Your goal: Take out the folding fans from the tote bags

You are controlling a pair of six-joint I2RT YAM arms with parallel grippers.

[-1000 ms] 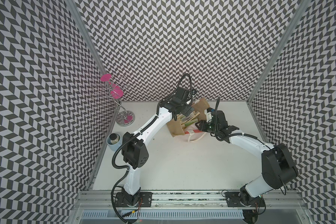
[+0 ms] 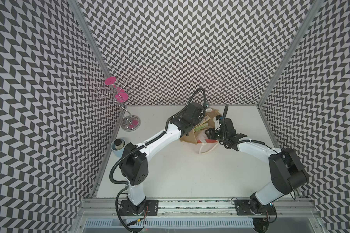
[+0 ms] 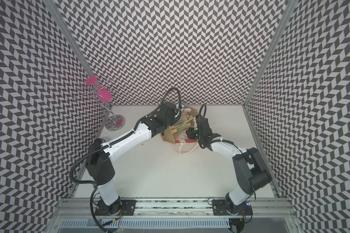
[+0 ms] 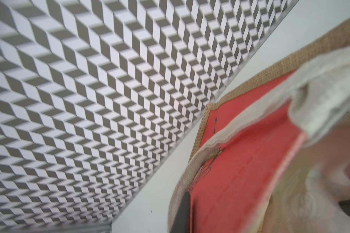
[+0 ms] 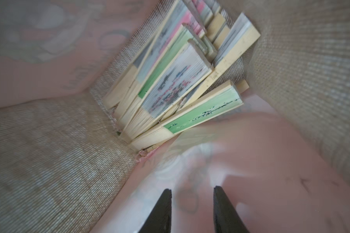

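Observation:
A burlap tote bag (image 2: 188, 138) with a red and white side lies at the back centre, mouth up. Several folding fans (image 5: 178, 87) lie inside along its bottom; one with a green panel (image 5: 206, 110) lies nearest the pink wall. My left gripper is shut at the bag's red upper band (image 4: 241, 182); one dark finger (image 4: 181, 217) shows outside, the other is hidden behind the band. My right gripper is shut on the bag's pink near wall (image 5: 237, 167), its fingers slightly apart, away from the fans.
A pink and metal stand (image 2: 130, 122) is at the back left. In front of it sits a pale blue cup (image 2: 118, 147) holding a dark-topped item. Whitish handles (image 4: 256, 106) loop off the bag. The front of the table (image 2: 190, 174) is clear.
My left arm has swung forward and right, towards the near side, and now covers part of the bag's opening. The bag has shifted and tilted with it. The right arm has moved slightly.

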